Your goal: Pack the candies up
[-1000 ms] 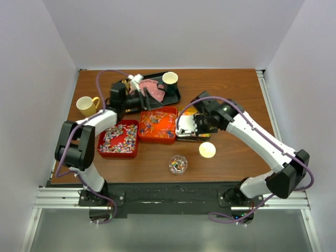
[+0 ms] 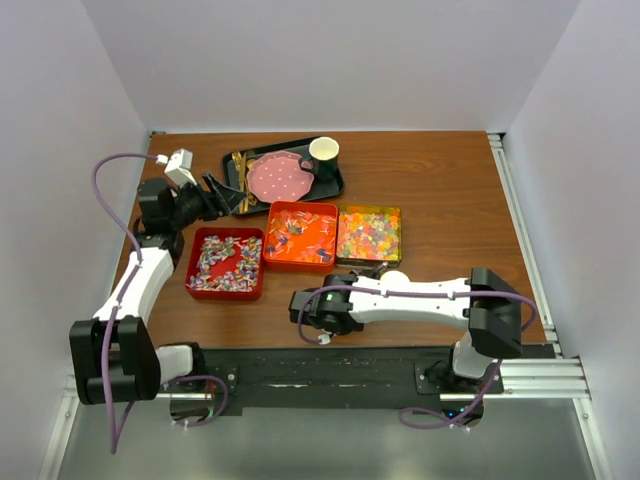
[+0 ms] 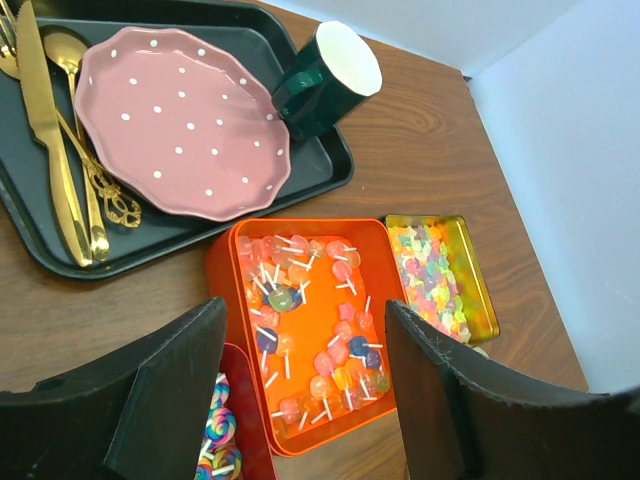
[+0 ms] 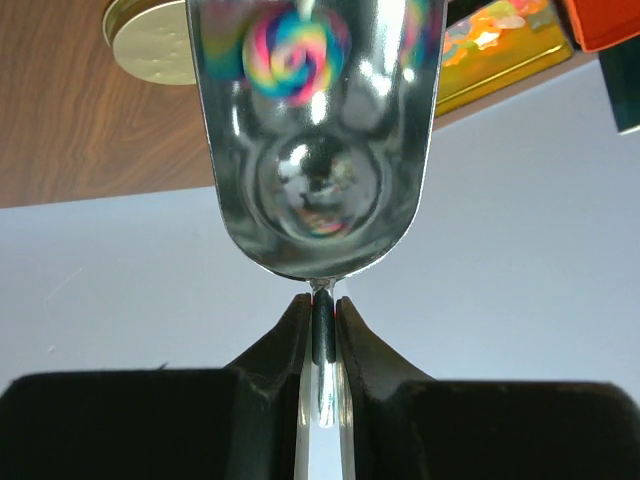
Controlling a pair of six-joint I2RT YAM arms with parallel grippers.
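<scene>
My right gripper is shut on the handle of a metal scoop (image 4: 320, 190); blurred swirled candies show in or through its bowl. In the top view that arm is low at the front middle, hiding the glass jar. My left gripper stands open, empty, at the left above the containers. A red box (image 2: 225, 287) holds wrapped swirl candies, an orange-red box (image 3: 320, 325) holds lollipops (image 3: 340, 355), and a gold tin (image 3: 465, 280) holds gummy candies (image 3: 425, 270). A round gold lid (image 4: 150, 50) lies beside the right arm.
A dark tray (image 2: 335, 192) at the back holds a pink plate (image 2: 275, 176), gold cutlery (image 3: 45, 120) and a green mug (image 2: 325, 150). The wood at the back right is clear. Walls border the table.
The right arm has moved left and toward the front from over the gold tin, now covering the jar. The left arm has drawn back left, now covering the yellow mug.
</scene>
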